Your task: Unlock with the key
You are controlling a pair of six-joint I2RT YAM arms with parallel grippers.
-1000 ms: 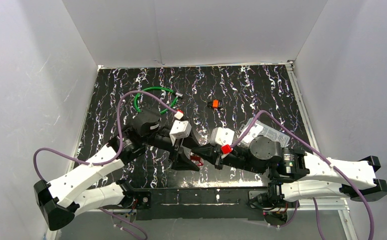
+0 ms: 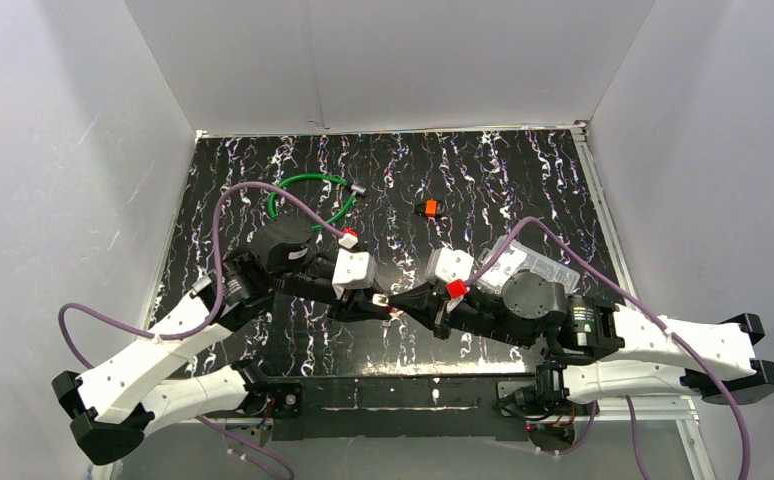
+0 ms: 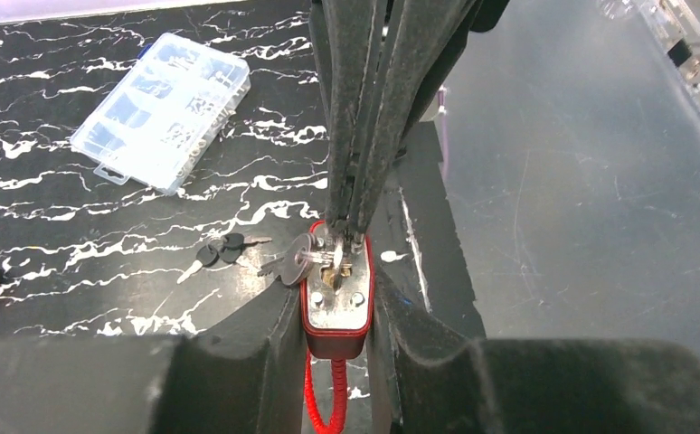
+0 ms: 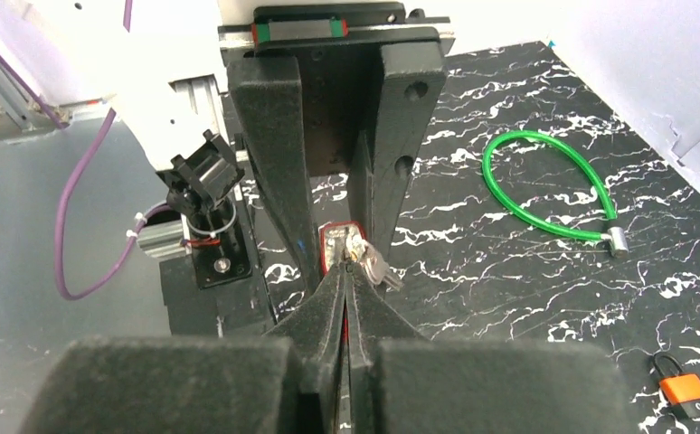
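Observation:
A red lock (image 3: 335, 342) with a silver metal face is upright between the fingers of my left gripper, which is shut on its sides. From its lower end hangs a coiled red cable (image 3: 339, 398). Silver keys (image 3: 297, 260) sit against the lock's face, one with a round head sticking out to the side. My right gripper is shut on a key at that face, its fingertips close together. How deep the key sits in the lock is hidden. In the top view, both grippers meet above the table's front middle.
Two black-headed keys (image 3: 231, 246) lie on the marbled table. A clear parts box (image 3: 167, 113) lies on the right side, partly behind the right arm in the top view. An orange padlock (image 2: 430, 208) and a green cable lock (image 2: 308, 177) lie farther back.
The left gripper's fingers, wide apart a second ago, have come together on the red lock. The left arm has shifted slightly left; the right arm has barely moved.

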